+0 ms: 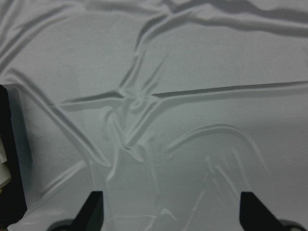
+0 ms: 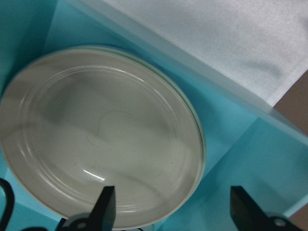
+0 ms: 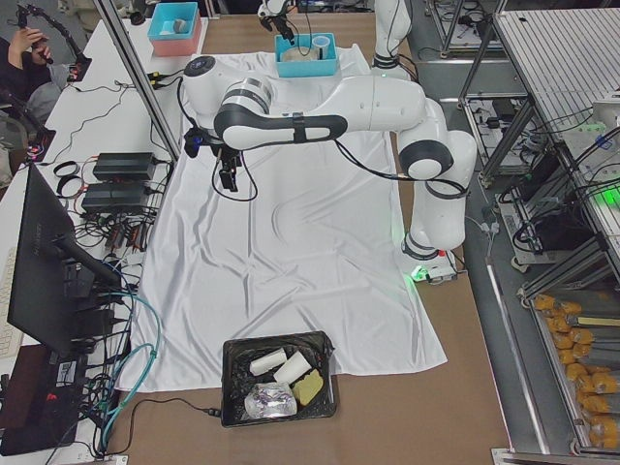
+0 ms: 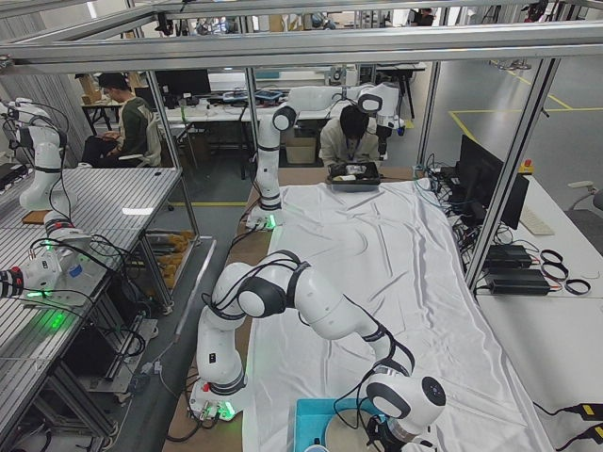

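Observation:
My left gripper hangs open above the wrinkled white cloth (image 1: 202, 154), with nothing between its fingers; the edge of a black tray (image 1: 14, 192) shows at the left of its view. My right gripper is open over a light blue bin (image 2: 250, 163), above a pale oval plate or lid (image 2: 96, 134) lying inside it. In the left camera view this blue bin (image 3: 306, 69) stands at the far end of the cloth, and a black tray (image 3: 232, 378) with white rolls, a foil item and a yellowish item sits at the near end.
The middle of the cloth is clear. A monitor (image 3: 44, 262), cables and black boxes (image 3: 121, 165) line one side. Metal frame posts (image 4: 499, 207) stand along the table. A stacked blue and pink bin (image 3: 174, 27) stands on the side desk.

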